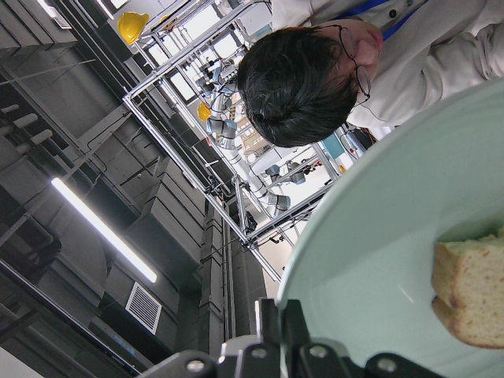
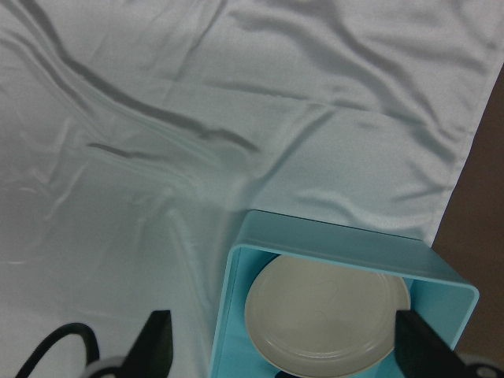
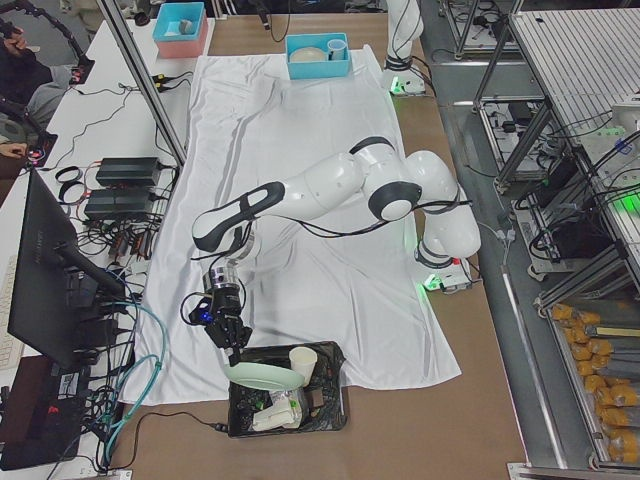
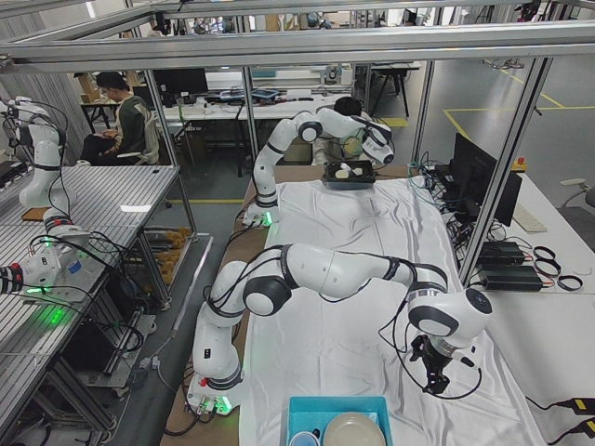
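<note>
My left gripper [image 3: 232, 352] is shut on the rim of a pale green plate [image 3: 265, 376], tilted over the black bin [image 3: 335, 410] at the near end of the cloth in the camera left view. In the left wrist view a piece of bread [image 1: 468, 291] rests against the plate [image 1: 370, 252]. The bin holds a white cup [image 3: 303, 362] and bagged items [image 3: 280, 410]. My right gripper is open above a blue box [image 2: 335, 228] containing a cream plate [image 2: 323, 307], with nothing between its fingers.
A white cloth [image 3: 280, 120] covers the table, mostly clear between bin and box. Monitors and cables line one side. A person [image 1: 299, 87] is close beyond the left gripper's plate.
</note>
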